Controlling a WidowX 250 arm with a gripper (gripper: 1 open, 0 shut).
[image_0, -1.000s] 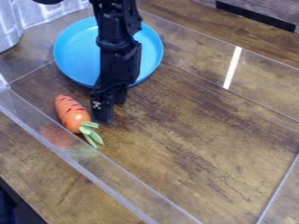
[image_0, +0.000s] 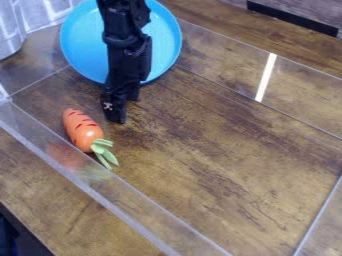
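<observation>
An orange toy carrot (image_0: 83, 131) with a green top lies on the wooden floor at the left, pointing its leaves toward the lower right. Just above it hangs my black gripper (image_0: 115, 108), low over the floor between the carrot and a blue round bowl (image_0: 86, 35). The gripper is open, and the carrot lies apart from it. The arm covers the middle of the bowl.
Clear plastic walls (image_0: 160, 230) edge the area at the lower left and right. A white strip (image_0: 265, 77) lies at the upper right. A pale object stands at the top left corner. The centre and right floor are clear.
My gripper has moved a little to the left and up in the view. The carrot stays in place, while the bowl has moved a little up in the view.
</observation>
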